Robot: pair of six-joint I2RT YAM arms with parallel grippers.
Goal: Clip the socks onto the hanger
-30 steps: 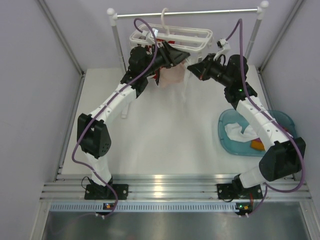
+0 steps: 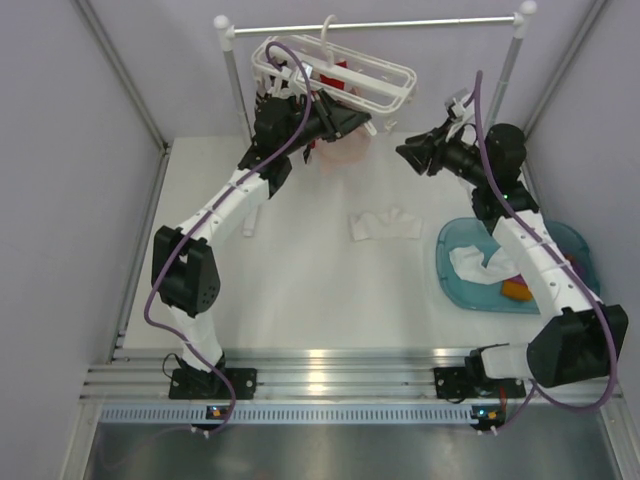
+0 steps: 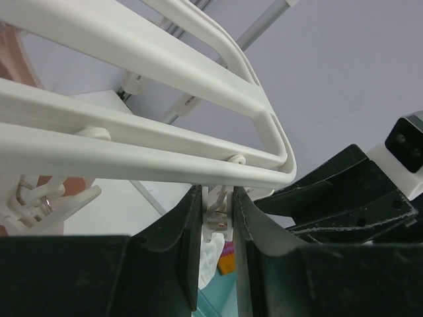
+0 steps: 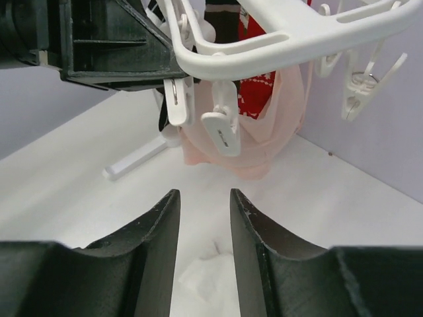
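The white hanger [image 2: 390, 85] hangs from the rack, with dark, red and pink socks [image 4: 254, 96] clipped behind. My left gripper is shut on a hanger clip just under the rim, seen between its fingers. My right gripper is apart from the hanger, below and right of it, open with nothing between its fingers. A white sock [image 2: 385, 225] lies flat on the table below the hanger.
A teal tray [image 2: 470, 290] with white socks and orange items sits at the right of the table. The middle front of the table [image 2: 330, 290] is clear.
My right gripper has opened and drawn back to the right; the white sock it had held up near the hanger has fallen to the table. My right gripper dropped the sock: no clip on the hanger was holding it when the fingers let go. The left gripper has moved down and a little to the left.
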